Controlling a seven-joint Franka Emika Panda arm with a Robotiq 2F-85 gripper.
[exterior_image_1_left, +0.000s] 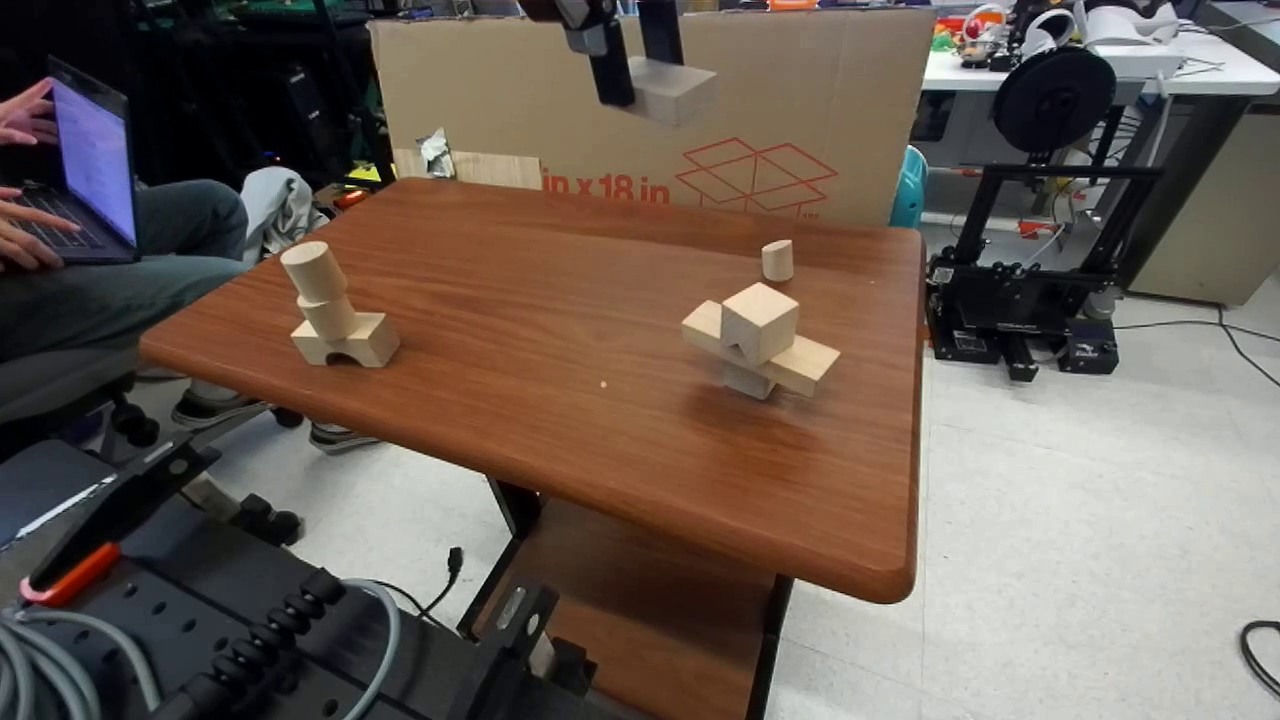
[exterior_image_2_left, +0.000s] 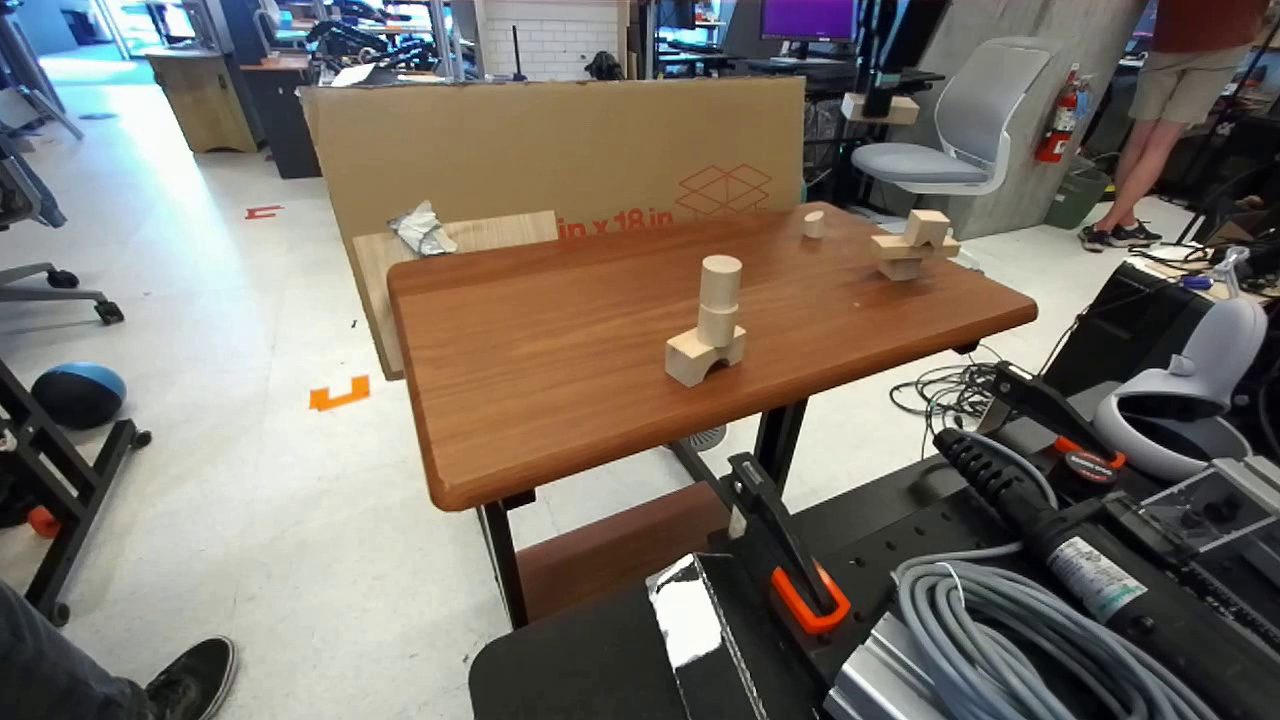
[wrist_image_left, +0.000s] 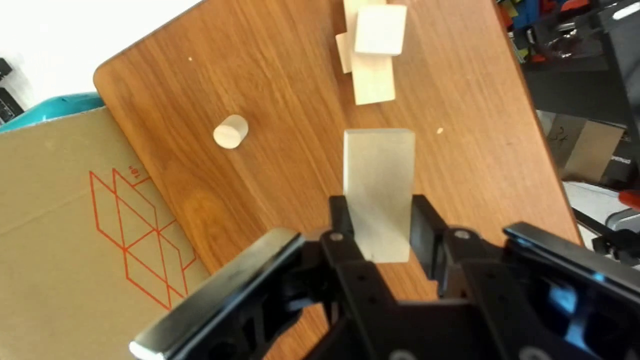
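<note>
High above the table's back part, my gripper is shut on a flat rectangular wooden block (wrist_image_left: 380, 174). In exterior view 1 the held block (exterior_image_1_left: 674, 92) hangs in front of the cardboard, well clear of the tabletop. On the right side of the table stands a stack (exterior_image_1_left: 746, 382): a low support, a plank (exterior_image_1_left: 806, 362) lying across it and a notched block (exterior_image_1_left: 762, 318) on top. A small cylinder (exterior_image_1_left: 777, 260) stands alone behind that stack. On the left, an arch block (exterior_image_1_left: 374, 340) carries two cylinders, the upper one (exterior_image_1_left: 314, 271) leaning slightly in this view.
The brown tabletop (exterior_image_1_left: 540, 312) is bare between the two stacks. A tall cardboard sheet (exterior_image_2_left: 576, 156) borders the table's back edge. A person with a laptop (exterior_image_1_left: 94, 162) sits beyond the left edge.
</note>
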